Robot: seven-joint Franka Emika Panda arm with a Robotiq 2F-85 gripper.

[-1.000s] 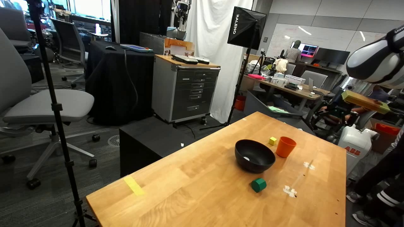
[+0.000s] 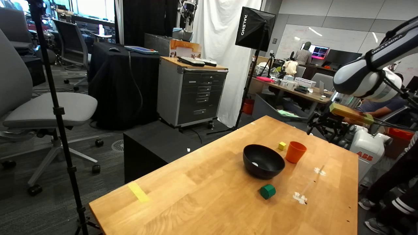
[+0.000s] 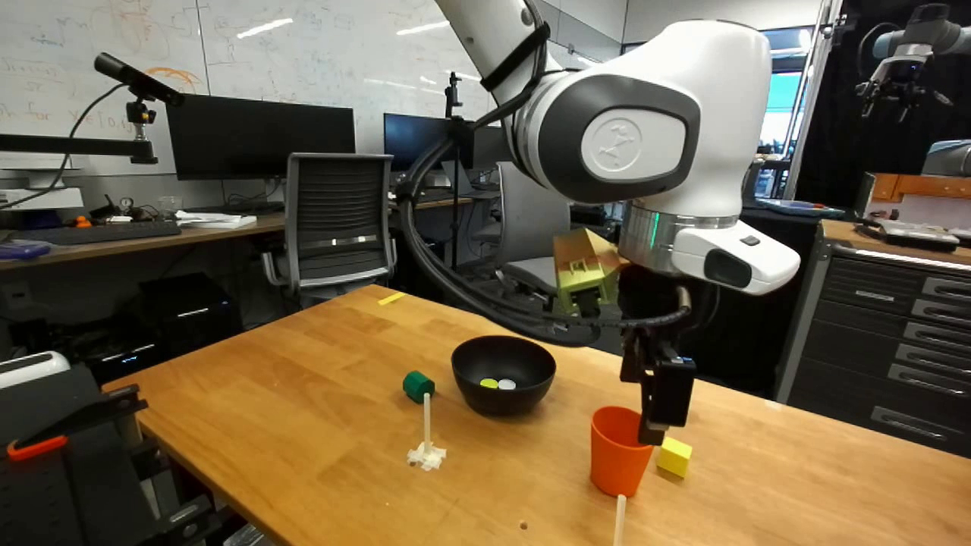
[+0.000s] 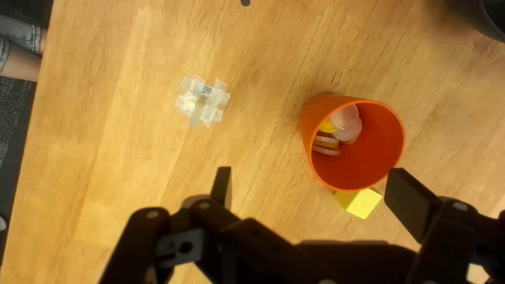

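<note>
My gripper is open over the table, its two black fingers wide apart and nothing held between them. Below, in the wrist view, an orange cup [image 4: 378, 156] stands upright with several pale and yellow discs inside. A yellow block [image 4: 362, 203] sits close beside the cup, near my right finger in that view. The black bowl [image 2: 263, 166] is on the table with a white disc and a yellow-green disc [image 3: 489, 383] in it. Near the bowl lies a green block [image 2: 268, 191]. In exterior view 2 the gripper [image 3: 657, 432] overlaps the cup's edge, so its exact height is hard to judge.
Two thin pale sticks rise from the table, one from a white taped patch [image 3: 425, 454]. Another taped patch [image 2: 319, 171] lies near the cup. Much of the wooden table [image 2: 203, 195] is bare. A person's legs show past the table's edge.
In exterior view 1 my arm and gripper have moved left and somewhat lower, toward the table. The cup, bowl and blocks stay where they were.
</note>
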